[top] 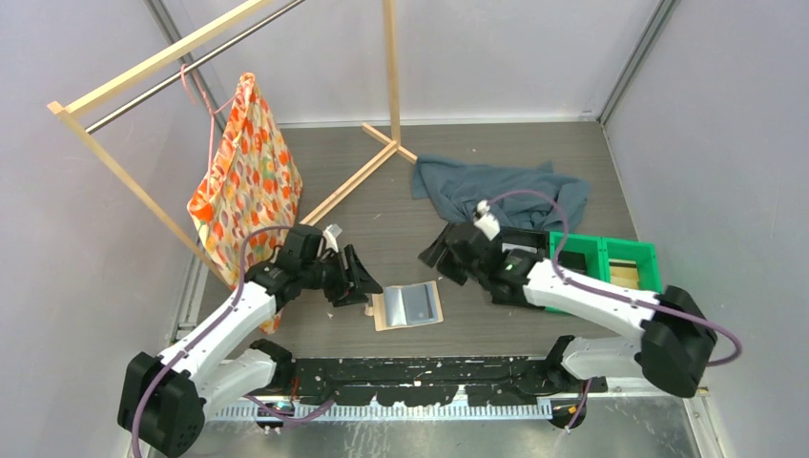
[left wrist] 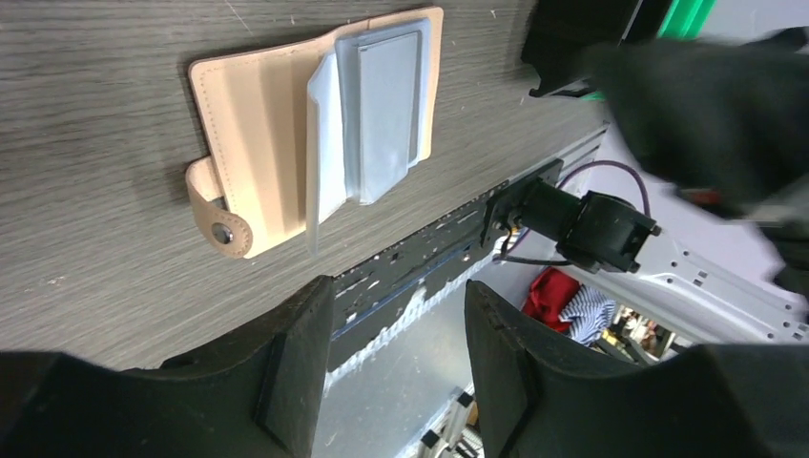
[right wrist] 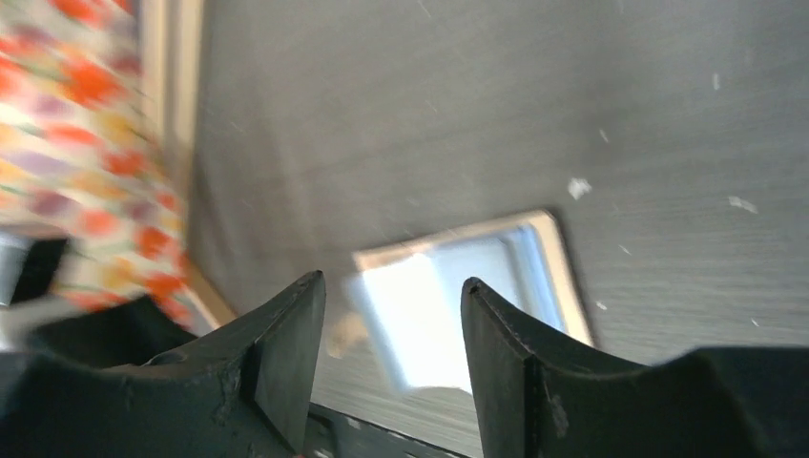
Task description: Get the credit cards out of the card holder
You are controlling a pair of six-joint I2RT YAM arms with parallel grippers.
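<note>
A tan leather card holder (top: 382, 307) lies open on the floor at the centre, with grey-white clear sleeves (top: 419, 304) inside and a snap strap at one end. In the left wrist view the sleeves (left wrist: 386, 105) look stacked, one flap standing slightly up. My left gripper (top: 361, 284) hangs open just above and left of the holder, nothing between its fingers. My right gripper (top: 434, 258) is open above and right of the holder, empty; its wrist view is blurred, with the holder below it. Whether cards sit in the sleeves I cannot tell.
A patterned cloth (top: 248, 172) hangs from a wooden rack at left. A blue-grey cloth (top: 501, 191) lies at the back right. Green and black bins (top: 644, 262) stand at the right. The floor between is mostly clear.
</note>
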